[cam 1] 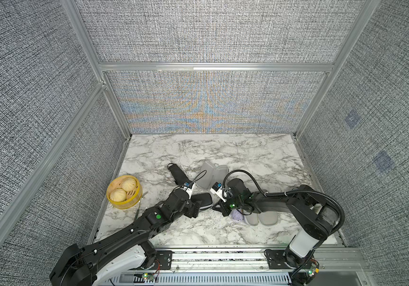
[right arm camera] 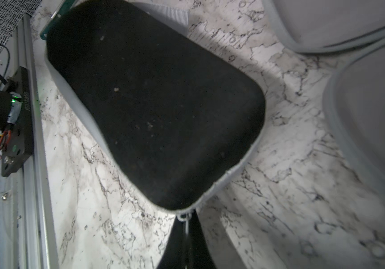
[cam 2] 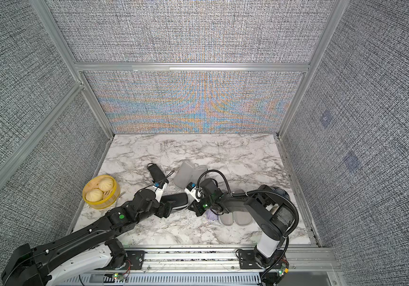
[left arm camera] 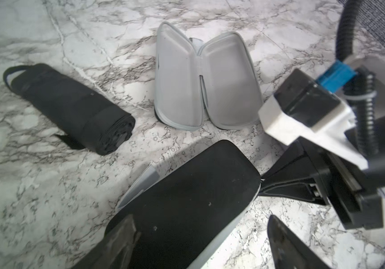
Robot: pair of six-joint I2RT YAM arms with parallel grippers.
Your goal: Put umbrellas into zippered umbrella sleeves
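A black sleeve [left arm camera: 179,201] with grey zip edging lies closed at the table's centre. My right gripper is shut at its near corner, apparently on the zipper pull. My left gripper is open above the sleeve, one finger either side in the left wrist view. A rolled black umbrella [left arm camera: 71,107] with a wrist loop lies behind-left. An empty grey sleeve [left arm camera: 219,80] lies open behind. In the top views a lilac item [cam 1: 237,215] and another grey open sleeve [cam 1: 267,217] lie partly under my right arm.
A bamboo steamer [cam 1: 124,200] with buns sits at the left, beside a thin dark rod [cam 1: 137,214]. Dark objects at the right are partly hidden by my right arm. The back of the table [cam 1: 211,147] is otherwise clear.
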